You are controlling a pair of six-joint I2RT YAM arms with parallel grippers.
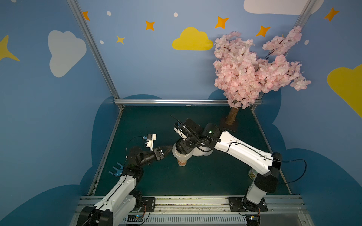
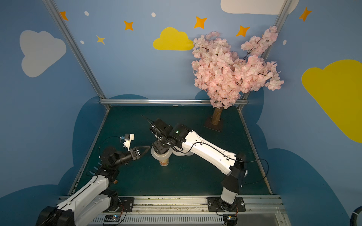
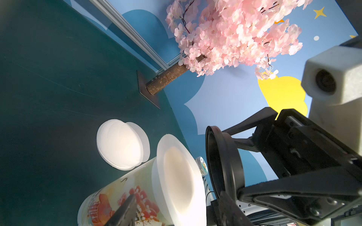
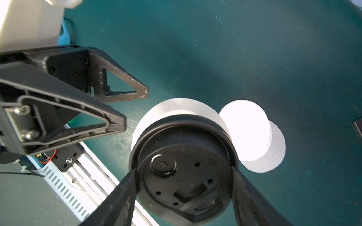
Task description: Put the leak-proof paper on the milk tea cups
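The milk tea cup (image 3: 113,203) stands mid-table with white paper (image 3: 179,177) on its mouth. Over it, my right gripper is shut on a round black lid (image 4: 181,131), which covers much of the mouth in the right wrist view. My left gripper (image 1: 169,148) stands open just left of the cup, fingertips near the rim, nothing visible between them. More white paper discs (image 4: 245,124) lie on the table beside the cup.
A blossom tree (image 1: 232,116) on a dark base stands at the back right. A tub (image 1: 252,174) at the front right is mostly behind my right arm. A blue object (image 1: 118,171) lies at the left. The back left is clear.
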